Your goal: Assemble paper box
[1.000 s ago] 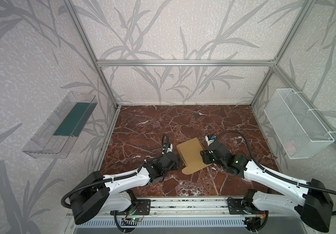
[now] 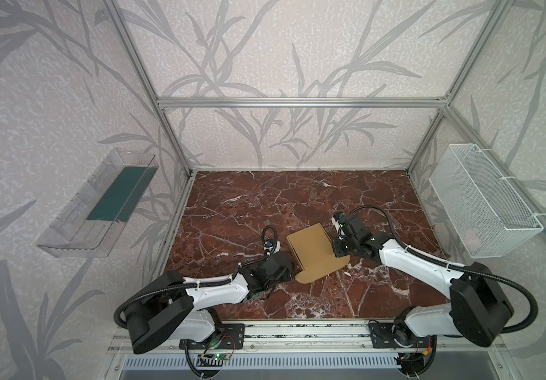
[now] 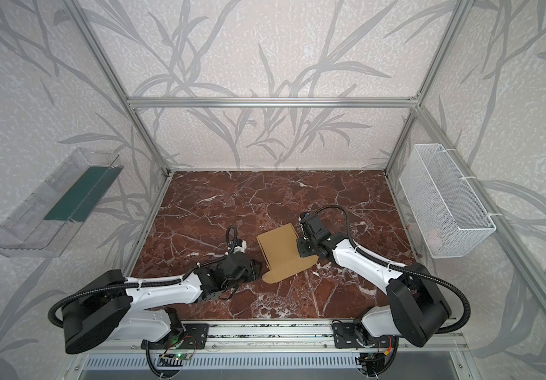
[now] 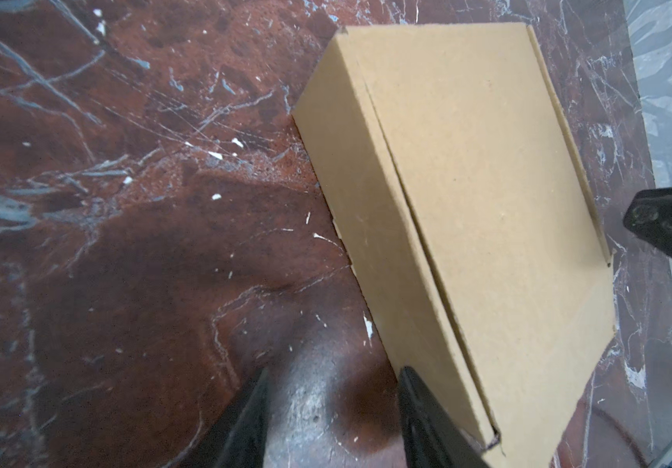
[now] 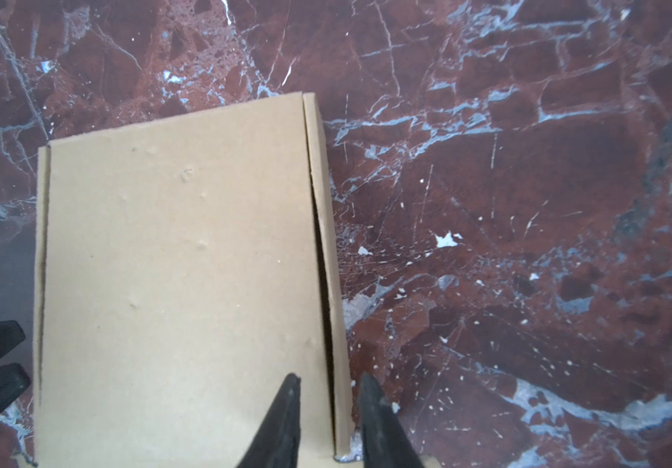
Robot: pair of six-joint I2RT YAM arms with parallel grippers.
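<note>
A brown cardboard box (image 2: 314, 250) lies on the table, its top panel down between the side walls and a rounded front flap (image 3: 290, 270) sticking out toward the robot. Narrow slits run along both sides of the panel. In the left wrist view my left gripper is part open, its fingertips near the front end of the box's left wall (image 4: 398, 241). My right gripper also stands part open, over the front corner of the right wall (image 5: 326, 273). That wall's front end shows between its fingers, and contact cannot be told.
A white mesh basket (image 2: 485, 202) hangs on the right wall and a clear tray (image 2: 73, 231) with a green base on the left. The marble table (image 2: 241, 196) is free behind the box. Both arms come close to it from either side.
My right arm has drawn inward and its gripper has shifted slightly back along the box's right side. The left arm has shifted slightly toward the box. The box has stayed in place.
</note>
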